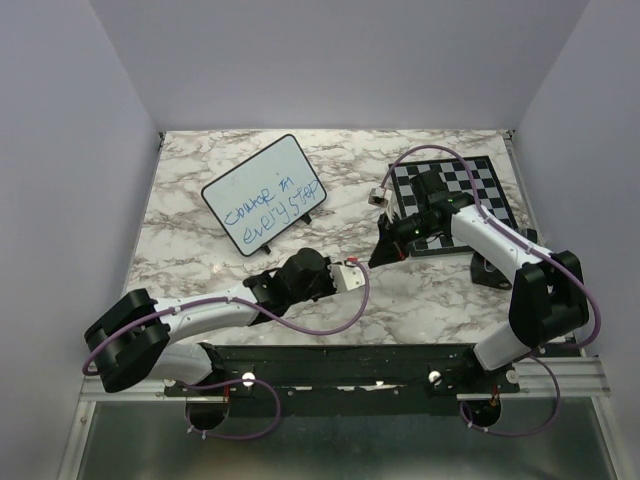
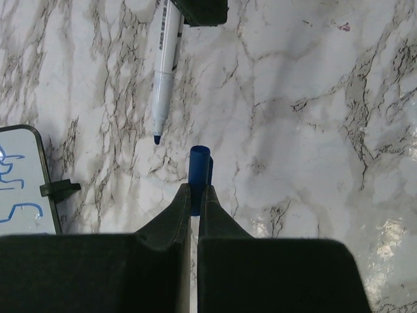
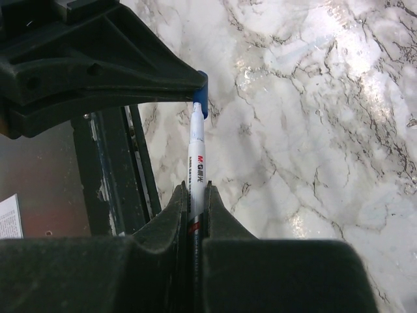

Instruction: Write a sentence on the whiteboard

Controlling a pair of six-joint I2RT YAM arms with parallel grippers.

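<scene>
The whiteboard (image 1: 264,180) lies tilted at the back left, with two lines of blue handwriting on it; its edge (image 2: 45,166) shows at the left of the left wrist view. My right gripper is shut on a white marker with a blue tip, seen bare in the left wrist view. My left gripper is shut on the blue cap (image 2: 200,160). In the right wrist view the marker's tip end meets the cap (image 3: 202,98) in line of sight, while the left wrist view shows tip and cap apart.
A black-and-white checkered board (image 1: 485,180) lies at the back right, partly behind my right arm. A dark object (image 1: 491,272) stands by that arm. Bare marble table (image 1: 400,320) spreads in front of the grippers, ending at a dark front edge.
</scene>
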